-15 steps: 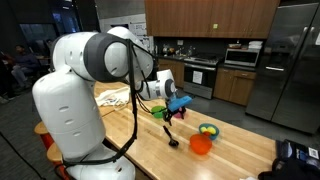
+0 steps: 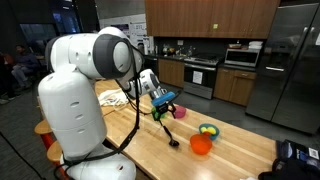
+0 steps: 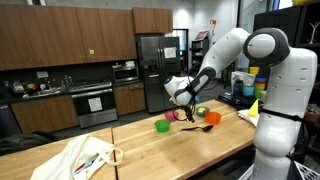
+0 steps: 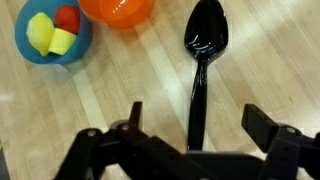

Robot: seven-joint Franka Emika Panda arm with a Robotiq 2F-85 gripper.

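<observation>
A black spoon (image 4: 205, 40) lies flat on the wooden table, its bowl end at the top of the wrist view and its handle running down between my gripper's fingers. My gripper is open, one finger on each side of the handle and apart from it. The handle's lower end is hidden behind the gripper's body. In exterior view 1 the spoon (image 2: 174, 143) rests left of the orange bowl, and the gripper (image 2: 162, 108) hangs over the table near the handle end.
An orange bowl (image 2: 200, 145) stands beside a blue bowl (image 4: 72, 50) holding red and yellow pieces. A green bowl (image 3: 163, 126) and a pink bowl (image 3: 171, 117) stand close to the gripper. White cloth (image 3: 75, 155) lies at the table's far end. Bare tabletop surrounds the spoon.
In exterior view 1 my gripper has moved left, from near the pink bowl toward the green one. The spoon and bowls have stayed put.
</observation>
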